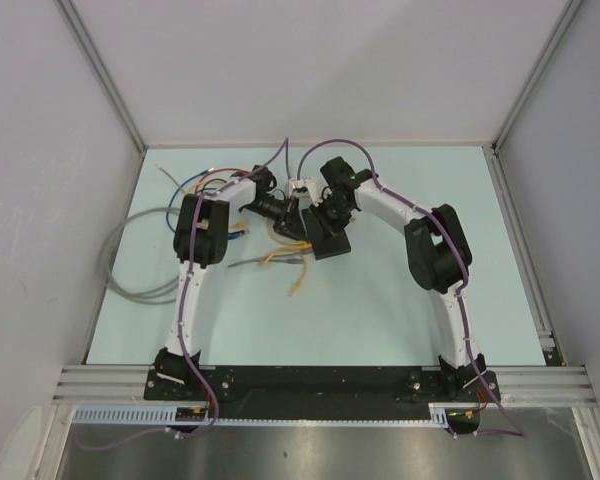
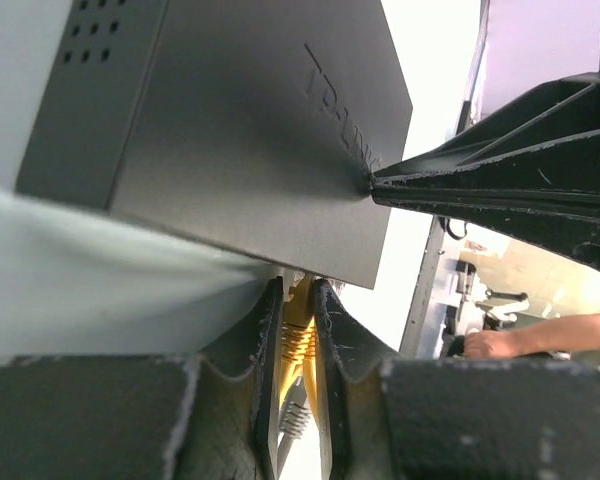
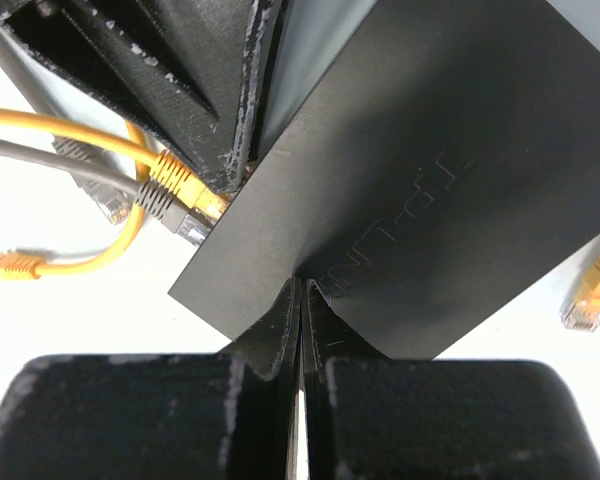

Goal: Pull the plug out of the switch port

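Observation:
A black switch box (image 1: 327, 238) lies on the white table near the middle. At its port side, my left gripper is shut on the yellow plug (image 2: 298, 340), whose front end meets the box edge. How deep the plug sits in its port is hidden. My right gripper is shut with nothing between its fingers, and its tips touch the top of the switch box (image 3: 400, 190). In the right wrist view a grey plug (image 3: 185, 222) shows at the box edge beside the yellow plug (image 3: 195, 190).
A loose yellow plug (image 3: 12, 265) lies left of the box, with a grey plug (image 3: 100, 190) close by. Another yellow plug (image 3: 598, 285) lies on the far side. Coiled grey cable (image 1: 115, 262) fills the left of the table; the right and front are mostly bare.

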